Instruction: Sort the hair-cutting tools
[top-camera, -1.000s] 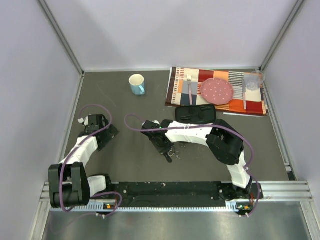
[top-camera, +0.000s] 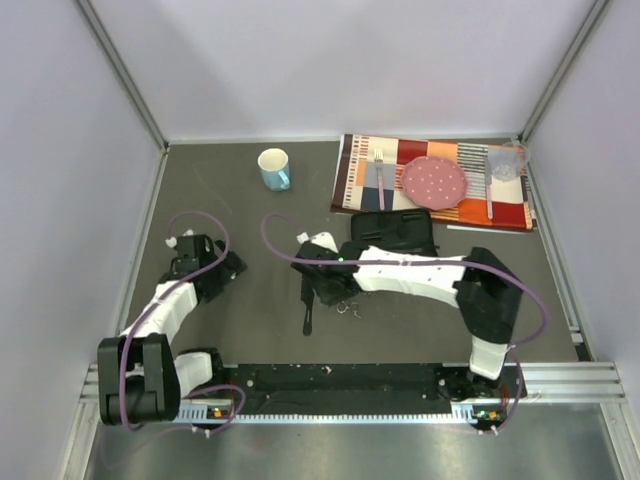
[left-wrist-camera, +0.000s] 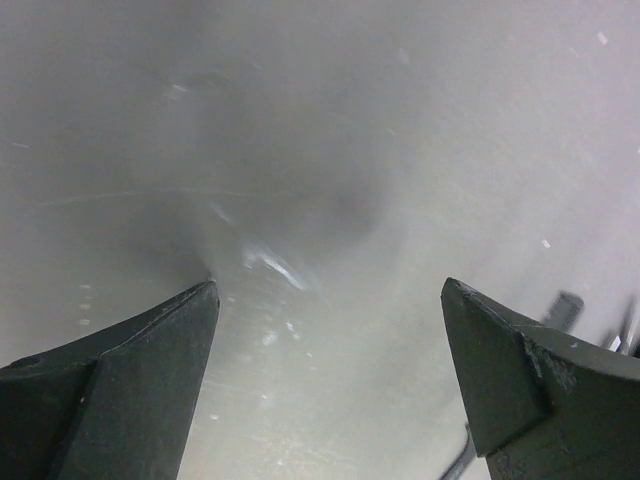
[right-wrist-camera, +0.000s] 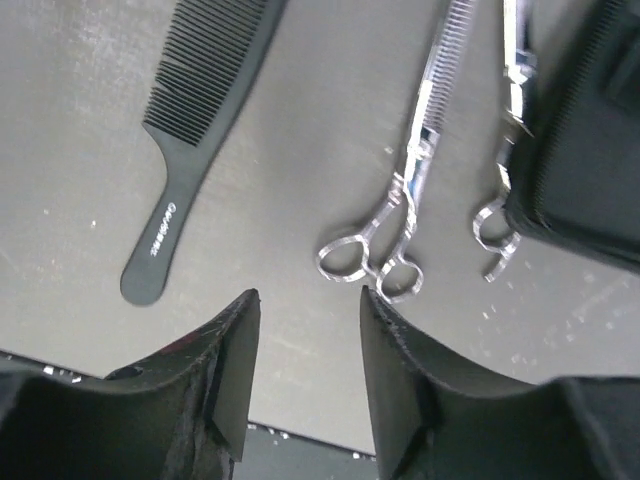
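A black comb lies flat on the table, its handle showing below the right arm in the top view. Beside it, thinning scissors rest with their finger rings toward my right gripper, whose fingers are parted with nothing between them. Another pair of scissors lies partly against the black case. That case stands behind the right arm in the top view, which hides part of its front edge. Over bare table on the left, my left gripper is open and empty.
A striped placemat with a pink plate, fork, knife and clear glass fills the back right. The blue mug stands at the back. Free table lies between the arms.
The comb, slanted a second ago, now lies nearly straight and apart from the right gripper. Both the right arm and the left gripper have shifted a little to the right.
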